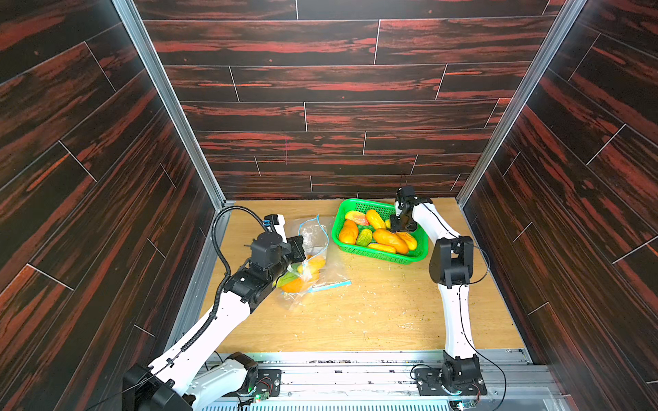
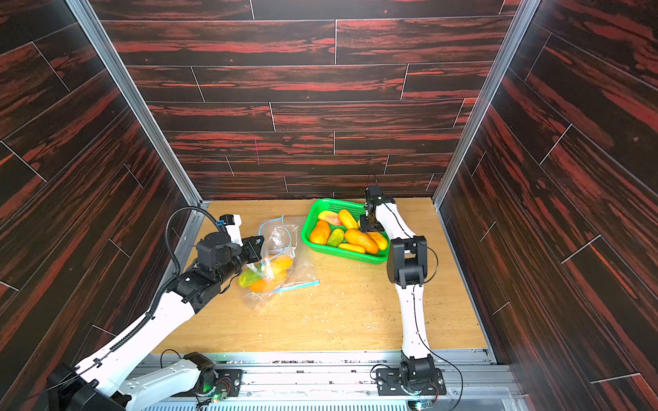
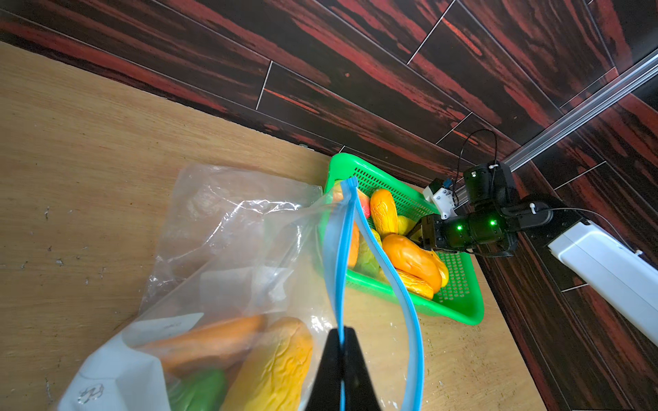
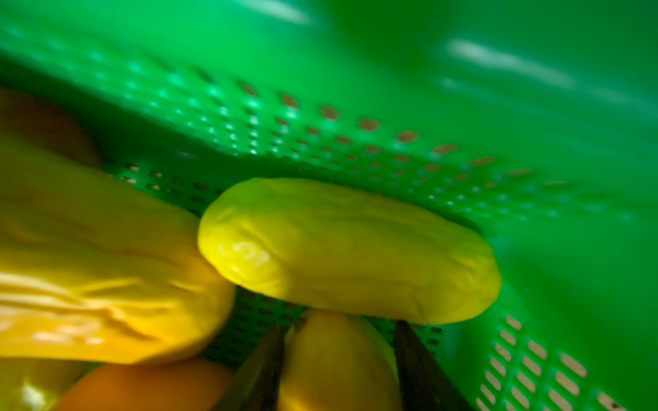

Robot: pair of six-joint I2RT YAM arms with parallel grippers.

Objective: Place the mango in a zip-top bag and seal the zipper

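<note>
A clear zip top bag (image 1: pixel 329 263) lies on the left of the table with several mangoes (image 3: pixel 274 366) inside. My left gripper is shut on the blue zip edge (image 3: pixel 337 260), which it holds up while the mouth gapes. In the green basket (image 1: pixel 384 259), my right gripper reaches down with its fingers parted. A yellow-orange mango (image 4: pixel 339 370) shows between those fingers, though contact cannot be made out. Just beyond the fingertips lies a yellow-green mango (image 4: pixel 349 250) along the basket wall.
Left of the right gripper, a large yellow mango (image 4: pixel 89 274) lies close by. Several other fruits crowd the basket, such as an orange one (image 1: pixel 390 239). A blue zip strip (image 1: pixel 330 285) lies flat on the table. The front of the table (image 1: pixel 384 315) is clear.
</note>
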